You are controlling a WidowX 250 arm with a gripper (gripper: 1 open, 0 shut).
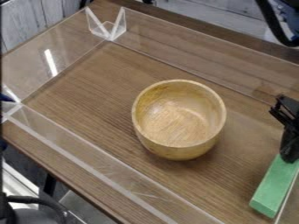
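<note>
The black gripper (284, 140) is at the right edge, partly out of frame, shut, over the upper end of a green rectangular block (272, 187). Whether it touches the block cannot be told. The block lies on the wooden table near the lower right. A round wooden bowl (179, 118) stands left of the gripper, near the middle of the table, apart from it and empty.
Clear plastic walls line the table, with a clear bracket (107, 24) at the back left. The left and back of the table (93, 87), inside the walls, are empty. A dark device (26, 210) sits at the lower left, outside the wall.
</note>
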